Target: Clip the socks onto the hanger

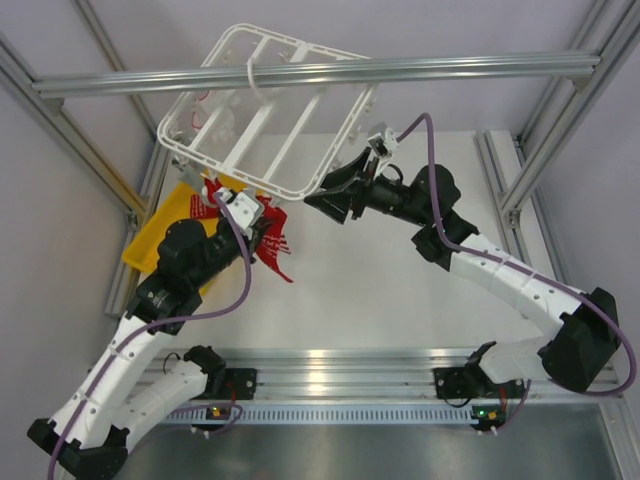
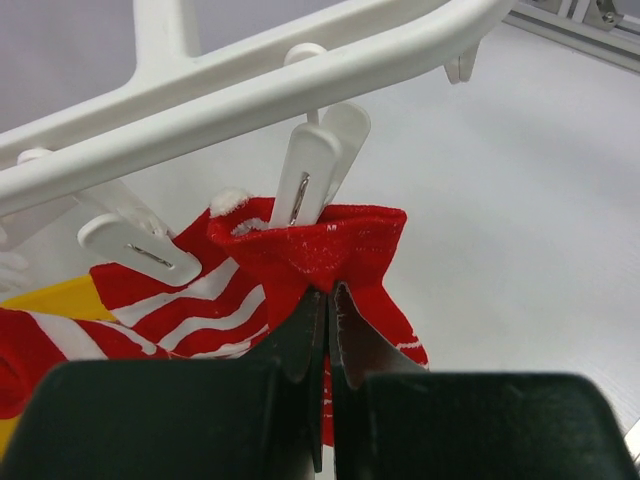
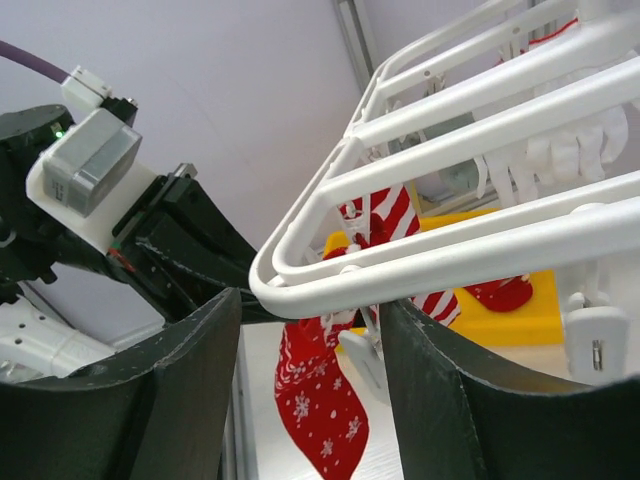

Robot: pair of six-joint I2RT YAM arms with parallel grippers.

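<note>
The white hanger (image 1: 228, 158) hangs from the overhead bar. Beneath its front rim, my left gripper is shut on a red sock (image 2: 375, 245), whose cloth gathers at the fingertips. A white clip (image 2: 308, 170) reaches into the sock's cuff; whether it pinches the cloth is hard to tell. The sock's patterned lower part (image 3: 325, 410) dangles free in the right wrist view. My right gripper (image 1: 325, 203) stands open at the hanger's front right corner, the rim (image 3: 330, 290) lying between its fingers. A striped red-and-white sock (image 2: 200, 310) is beside a neighbouring clip (image 2: 140, 247).
A yellow bin (image 1: 150, 240) lies at the left behind my left arm. The metal bar (image 1: 450, 68) crosses above the hanger. Another clip (image 3: 597, 342) hangs at the right of the right wrist view. The white floor in the centre is clear.
</note>
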